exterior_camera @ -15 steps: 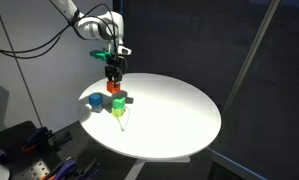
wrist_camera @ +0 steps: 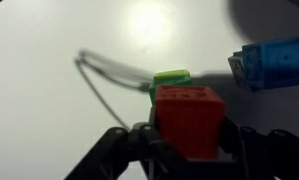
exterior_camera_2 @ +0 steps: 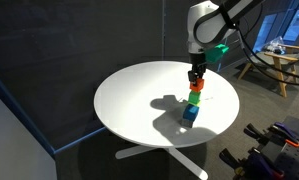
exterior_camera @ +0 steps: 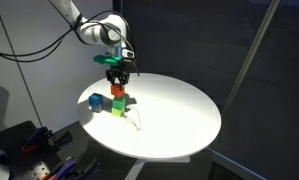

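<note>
My gripper point(exterior_camera: 117, 82) points down over the table and is shut on a red block point(exterior_camera: 118, 90). The red block point(wrist_camera: 188, 120) fills the space between the fingers in the wrist view. Right under it in the exterior views stands a stack, a green block point(exterior_camera: 119, 102) on a yellow-green one point(exterior_camera: 117, 112). From the wrist, only part of the green block point(wrist_camera: 172, 78) shows past the red one. Whether the red block touches the stack I cannot tell. Close beside the stack sits a blue block point(exterior_camera_2: 190, 112).
The white oval table point(exterior_camera: 179, 110) is otherwise bare, with wide free room away from the blocks. The blue block point(wrist_camera: 274, 64) is near the gripper's right side in the wrist view. A chair point(exterior_camera_2: 281, 68) stands beyond the table.
The gripper has carried the red block slightly right and down in exterior view 1, staying roughly above the stack. The other blocks have stayed in place.
</note>
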